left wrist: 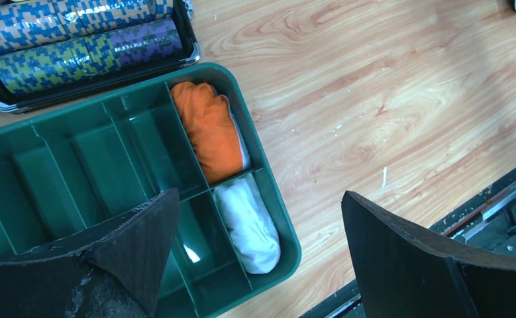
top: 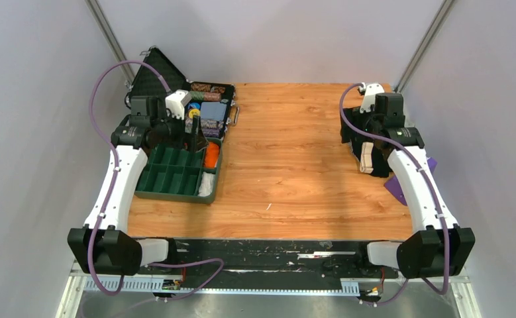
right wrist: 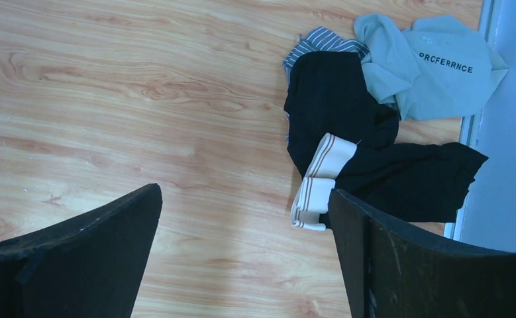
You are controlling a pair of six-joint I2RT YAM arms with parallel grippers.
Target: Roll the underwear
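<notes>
A loose pile of underwear lies at the table's right side: black pieces (right wrist: 401, 182) with a white striped waistband (right wrist: 331, 159), a blue-striped piece (right wrist: 318, 43) and a light blue lettered piece (right wrist: 450, 73). My right gripper hangs open above and left of the pile, empty. A green compartment box (left wrist: 69, 172) at the left holds an orange bundle (left wrist: 208, 132) and a white bundle (left wrist: 245, 222) in two compartments. My left gripper is open above this box, with nothing between its fingers.
An open black case with chip rolls (left wrist: 83, 56) stands behind the green box. The middle of the table (top: 281, 159) is clear. A purple piece (top: 397, 189) lies at the right edge, partly hidden by my right arm.
</notes>
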